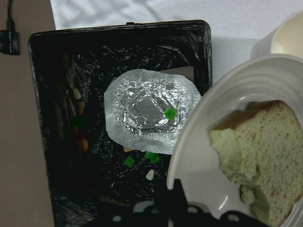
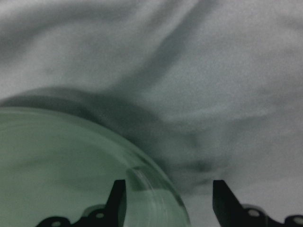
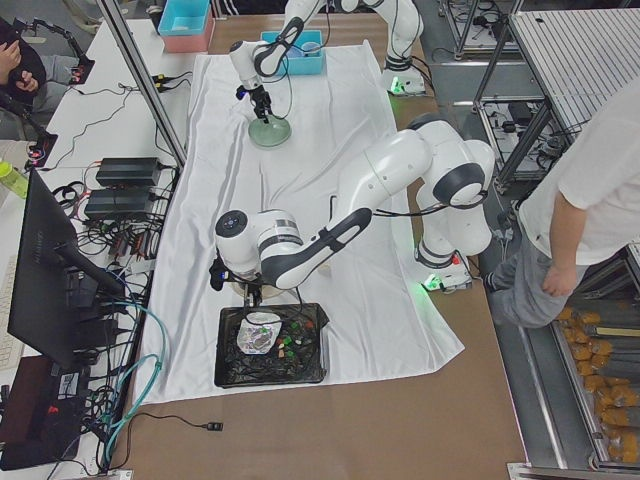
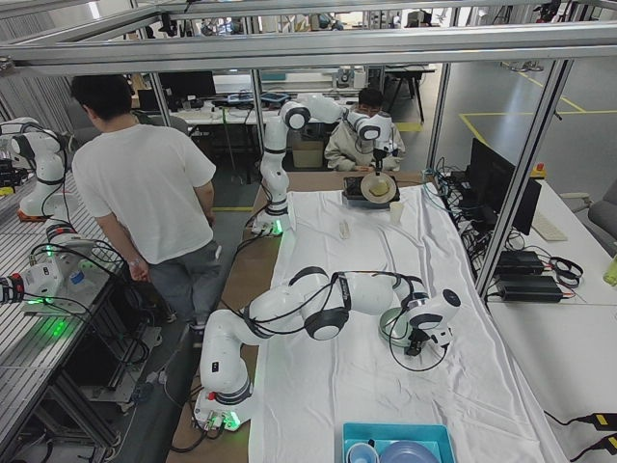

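A white bowl (image 1: 199, 179) holding a slice of bread (image 1: 258, 156) is gripped at its rim by my left gripper, which is shut on it, beside and partly over a black lined tray (image 1: 52, 142). The tray holds a crumpled foil piece (image 1: 118, 111) and small green and orange scraps. A cream cup (image 1: 279, 40) stands by the bowl in the left wrist view. My right gripper is open at the rim of a green plate (image 2: 61, 156), one finger over it and one outside.
A blue bin (image 4: 352, 434) with dishes stands beyond the plate. A monitor (image 3: 40, 280) and cables line one table side; a person (image 4: 145, 193) stands along the other. The white cloth (image 3: 370, 320) is largely clear.
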